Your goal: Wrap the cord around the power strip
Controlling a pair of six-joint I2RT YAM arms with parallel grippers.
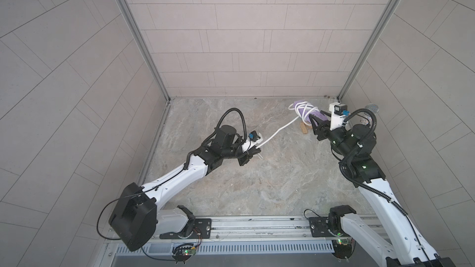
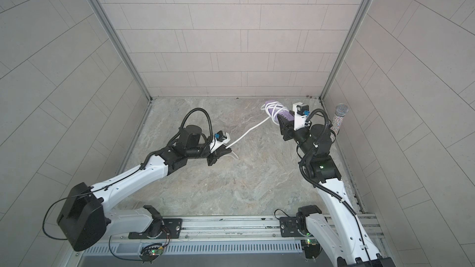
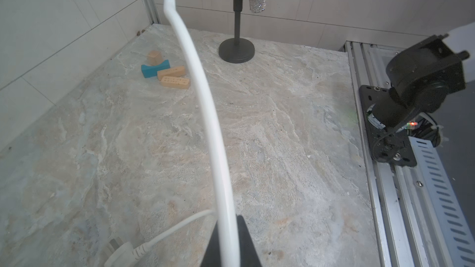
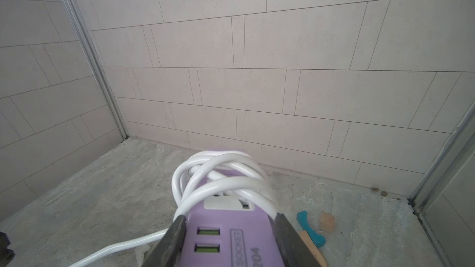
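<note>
The purple power strip (image 4: 228, 239), white cord loops (image 4: 225, 183) wound round its far end, is held by my right gripper, its fingers on either side of the strip, at the back right of the top views. From the loops a fairly straight length of white cord (image 3: 200, 84) runs to my left gripper, which is shut on it low over the middle-left of the floor. In the left wrist view the plug (image 3: 123, 254) hangs or lies below on a short tail of cord.
Wooden blocks (image 3: 174, 81) and a blue block (image 3: 154, 69) lie near the back right. A microphone on a stand (image 3: 236, 49) stands by the right wall. Bare floor (image 1: 257, 188) fills the middle and front; tiled walls enclose the sides and back.
</note>
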